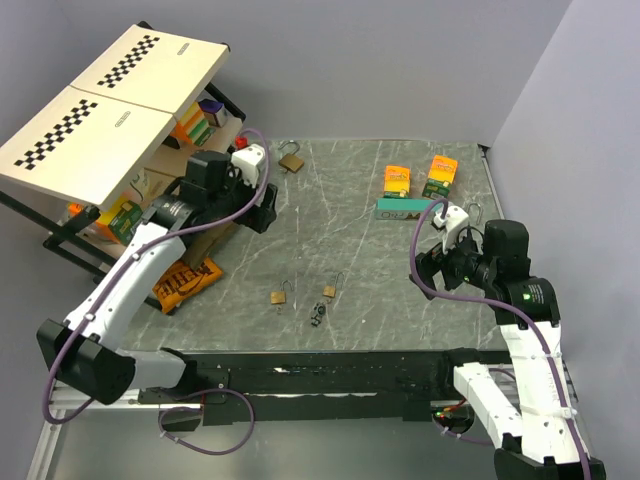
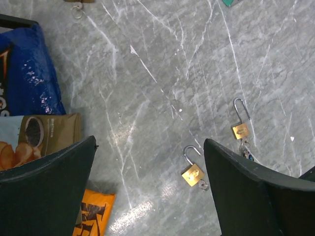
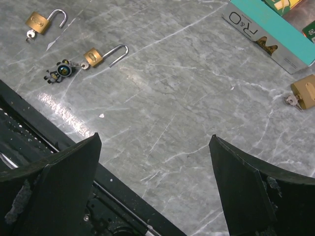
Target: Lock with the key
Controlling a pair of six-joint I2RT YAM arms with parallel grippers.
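Observation:
Two small brass padlocks with raised shackles lie on the grey marble table: one on the left (image 1: pixel 278 297) (image 2: pixel 192 175) (image 3: pixel 37 22), with keys at its base, the other (image 1: pixel 329 291) (image 2: pixel 240 131) (image 3: pixel 93 57) to its right, with a key and a dark figurine keychain (image 1: pixel 318 314) (image 3: pixel 64 70). A larger padlock (image 3: pixel 306 91) with a key shows at the right of the right wrist view, another (image 1: pixel 292 160) at the back. My left gripper (image 1: pixel 257 205) hangs open over the left of the table, my right gripper (image 1: pixel 432 266) open over the right, both empty.
A shelf rack (image 1: pixel 120 85) with packets fills the left, an orange bag (image 1: pixel 185 285) beside it. A teal box (image 1: pixel 401 208) and two orange cartons (image 1: pixel 396 180) stand back right. The table's middle is clear; its front edge has a dark rail.

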